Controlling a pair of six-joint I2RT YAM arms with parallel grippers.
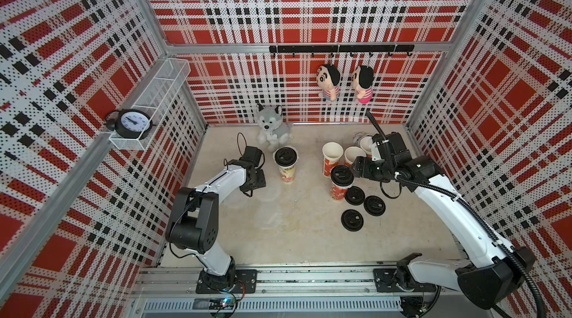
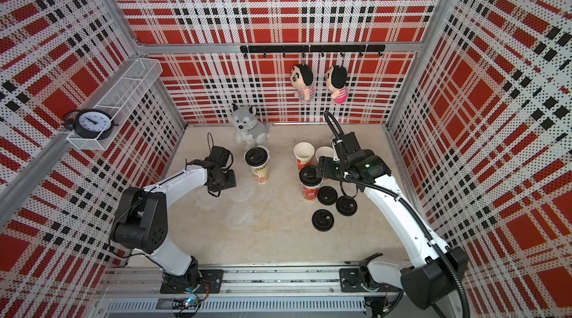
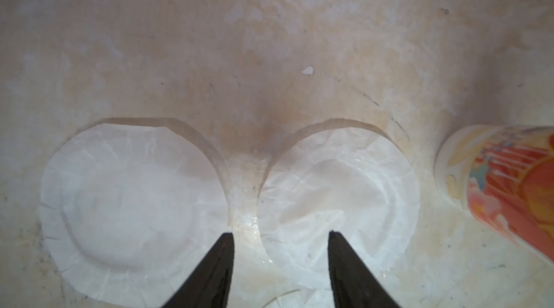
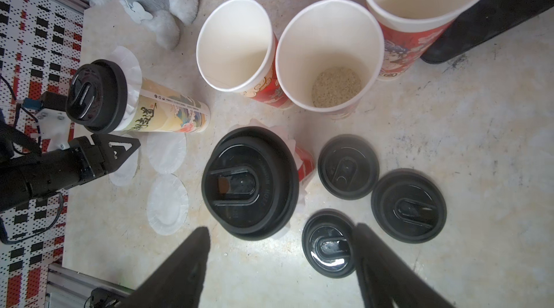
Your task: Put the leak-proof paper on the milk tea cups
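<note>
Two round white papers lie on the left table; another [image 4: 166,204] shows in the right wrist view. My left gripper hangs open above them, nothing between its fingers. A beige cup [image 1: 287,170] and a red cup [image 1: 337,190] each wear a black lid, with white paper visible beneath. Three open cups [image 4: 233,48] stand at the right. My right gripper is above the red lidded cup, its fingers apart and empty.
Several loose black lids [image 4: 348,166] lie right of the lidded red cup. A grey plush dog [image 1: 272,121] sits at the back. The front of the table [image 1: 298,240] is clear.
</note>
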